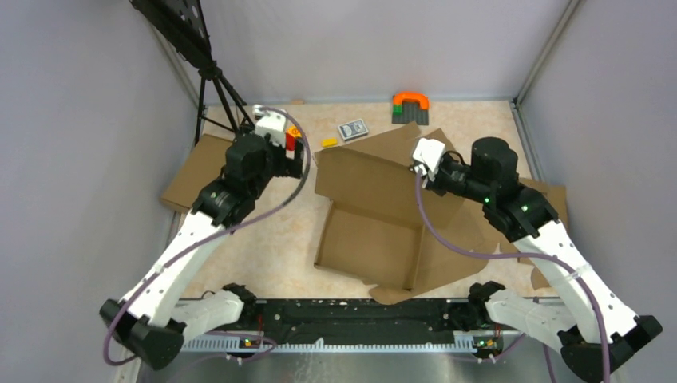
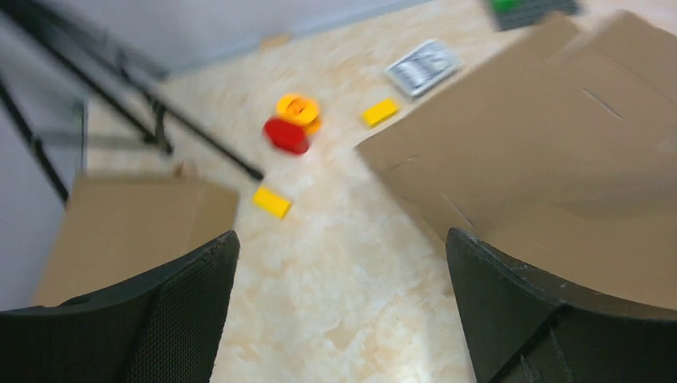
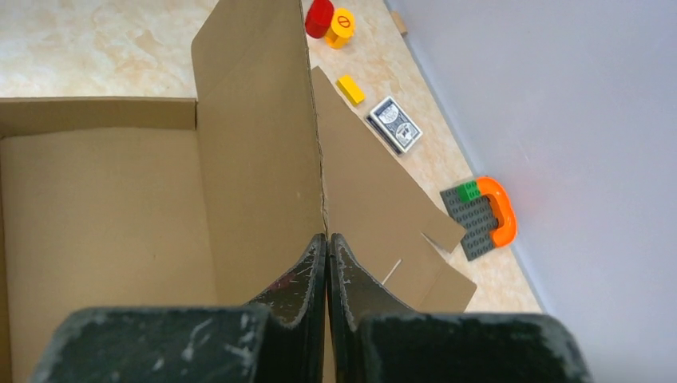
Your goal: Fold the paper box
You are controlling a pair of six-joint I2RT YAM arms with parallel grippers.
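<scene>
The brown cardboard box (image 1: 371, 247) lies partly folded on the table, its shallow tray at the front and a tall panel (image 1: 363, 179) rising behind it. In the right wrist view my right gripper is shut on the top edge of that panel (image 3: 255, 136). My left gripper is wide open with nothing between its fingers. It stands left of the box, clear of the cardboard, and a panel corner (image 2: 399, 155) shows ahead of it to the right. Flat flaps (image 3: 375, 191) spread beyond the panel.
At the back are a card deck (image 1: 353, 130), a yellow block (image 1: 329, 142) and a grey plate with an orange arch (image 1: 410, 100). Another cardboard piece (image 1: 198, 171) lies at the left by a black tripod (image 1: 215, 76). Bare table stretches left of the box.
</scene>
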